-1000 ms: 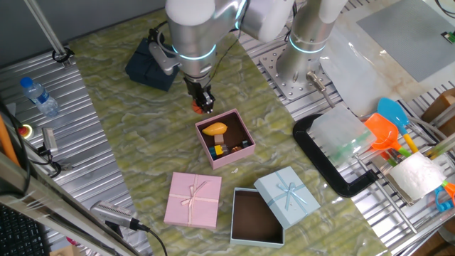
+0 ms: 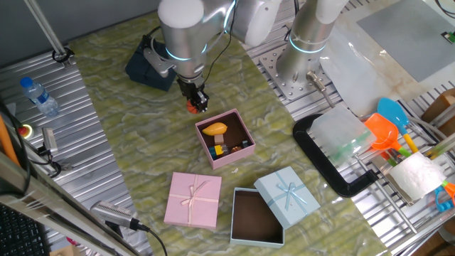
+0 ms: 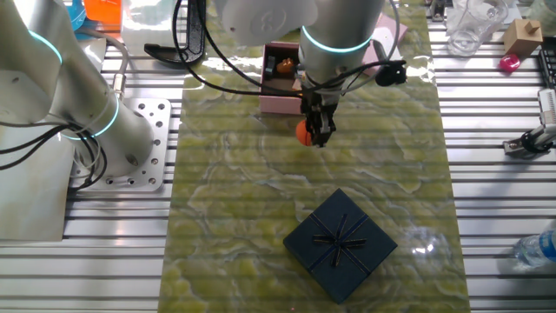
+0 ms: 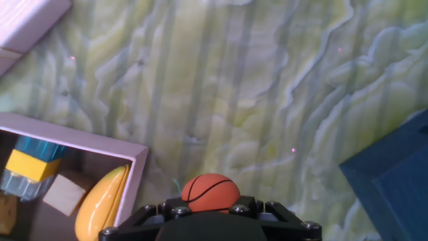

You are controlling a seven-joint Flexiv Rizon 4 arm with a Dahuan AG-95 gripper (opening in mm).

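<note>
A small orange toy basketball [image 4: 210, 191] with black seams sits between the fingertips of my gripper [image 2: 198, 104], which is shut on it. In exterior view 2 the ball [image 3: 303, 133] shows beside the dark fingers [image 3: 321, 130], at the near side of the open pink box [image 3: 282, 105]. From exterior view 1, the gripper is just behind and left of that box [image 2: 222, 158], over the mat. Inside the box lie a yellow mango-like toy [image 4: 100, 204], a wooden block [image 4: 67, 192] and several small coloured blocks [image 4: 32, 165].
A closed dark blue box [image 3: 340, 245] with a ribbon stands on the mat. The pink lid [image 2: 193, 200] lies in front of the open box. A light blue lid [image 2: 287, 196] leans partly over an empty blue box [image 2: 257, 217]. The left of the green mat [image 2: 131, 142] is clear.
My gripper has shifted slightly left in exterior view 1, toward the dark blue box and away from the open pink box, and the ball has moved with it. The boxes stay put.
</note>
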